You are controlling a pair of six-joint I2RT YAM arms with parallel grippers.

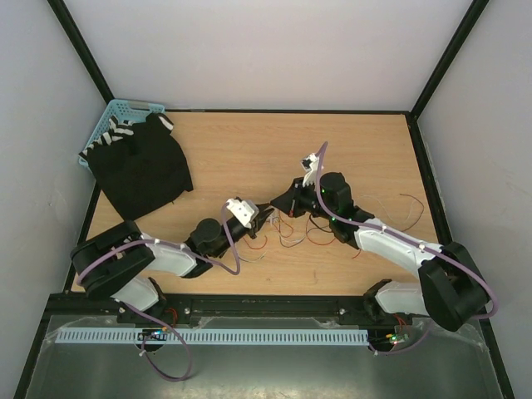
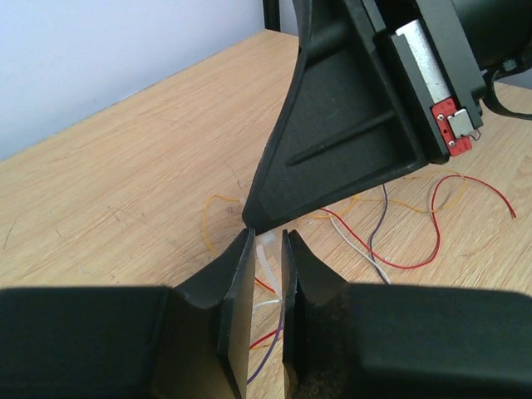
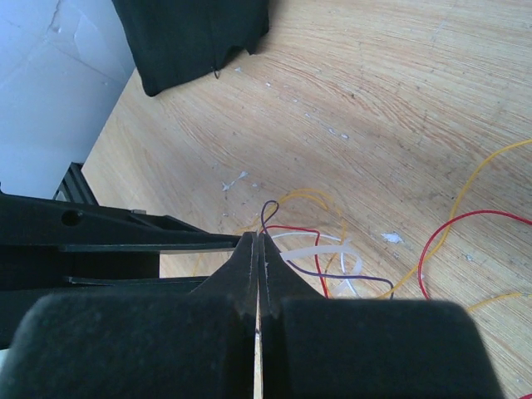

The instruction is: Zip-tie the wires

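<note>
Red, yellow, white and purple wires (image 3: 314, 264) lie loosely on the wooden table below my grippers. A translucent white zip tie (image 3: 314, 250) runs among them up to my right gripper, which is shut with the strap's end at its fingertips. From the left, my left gripper meets it, its fingers slightly apart. In the left wrist view, the zip tie (image 2: 268, 264) shows in the gap between those fingers, right under the tip of the right gripper. How tightly the strap rings the wires cannot be told.
A black cloth (image 1: 137, 170) with striped edging hangs over a light-blue basket (image 1: 125, 110) at the back left. Loose wire ends (image 1: 413, 208) spread to the right, beneath the right arm. The back middle of the table is bare.
</note>
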